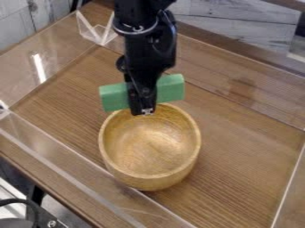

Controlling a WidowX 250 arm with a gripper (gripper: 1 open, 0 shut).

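My gripper (141,93) is shut on a green block (167,88), which it holds in the air near the middle of the view. Just below and partly behind it is a round tan bowl (149,156), with nothing seen inside it.
The wooden table (238,178) is clear to the right and at the upper left. Clear plastic edging runs along the left side. A white wooden wall stands at the back. A black cable lies at the lower left corner.
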